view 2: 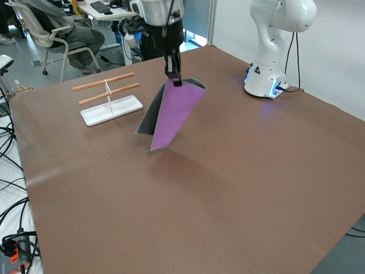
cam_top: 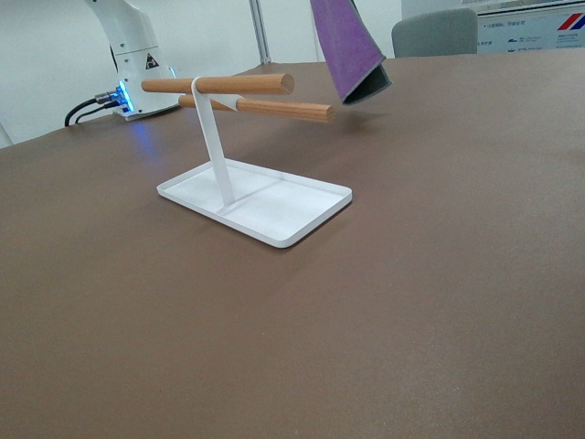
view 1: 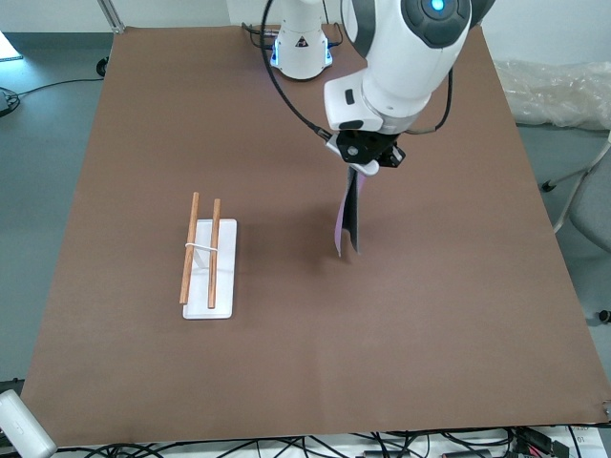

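Note:
My gripper (view 2: pixel 173 80) is shut on a cloth (view 2: pixel 174 113), purple on one side and dark grey on the other, which hangs above the table beside a white rack. In the top view the cloth (cam_top: pixel 343 41) hangs behind the rack, with the gripper out of frame. The rack has a white tray (view 1: pixel 225 286) and two wooden bars (cam_top: pixel 256 84) on white supports; it stands on the left of the brown table in the left camera view, with nothing on the bars.
The brown table (view 1: pixel 382 343) is mostly clear. The white robot base (view 2: pixel 265 74) stands at its back edge. Cables run along the near edge, and a chair (view 1: pixel 597 200) is off the table to the right.

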